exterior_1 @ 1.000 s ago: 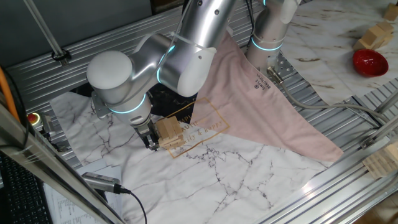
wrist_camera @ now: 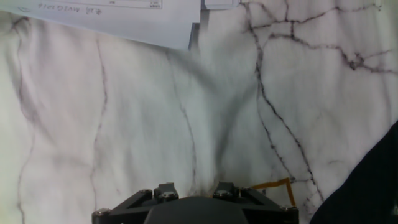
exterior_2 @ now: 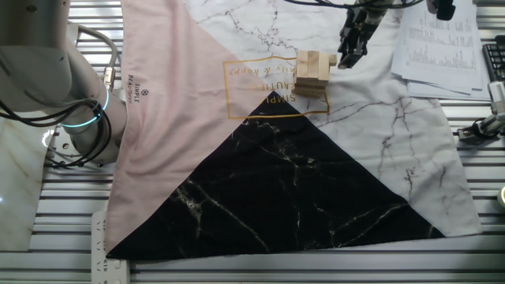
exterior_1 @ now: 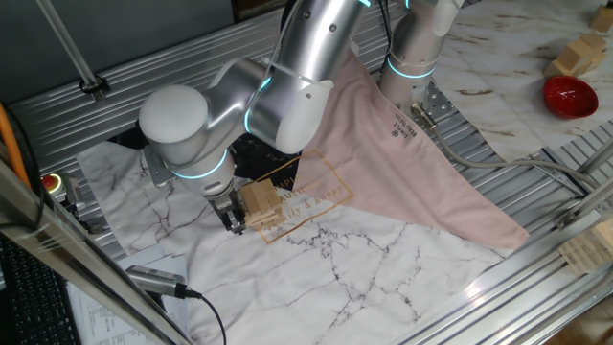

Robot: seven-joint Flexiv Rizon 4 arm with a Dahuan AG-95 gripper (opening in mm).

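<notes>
A small stack of light wooden blocks (exterior_1: 261, 201) stands on the cloth, over the gold-framed lettering; from the other side the stack (exterior_2: 313, 71) shows upright pieces on top of lower ones. My gripper (exterior_1: 234, 226) points down close beside the stack. In exterior view 2 the gripper (exterior_2: 347, 57) is just off the stack, near a small block end that juts out; whether they touch is unclear. The wrist view shows the gripper with its two fingertips apart and only cloth visible between them. No block appears in that view.
The marble-print cloth (exterior_1: 335, 273) has a pink part (exterior_1: 374, 144) and a black part (exterior_2: 276, 181), with wrinkles. Papers (exterior_2: 434, 47) lie past the gripper. A red bowl (exterior_1: 571, 98) and more wooden blocks (exterior_1: 578, 56) are on another surface. The cloth's front area is clear.
The arm's wrist has shifted slightly right and toward the front in exterior view 1, while the fingertips stay beside the stack. The blocks have not visibly moved.
</notes>
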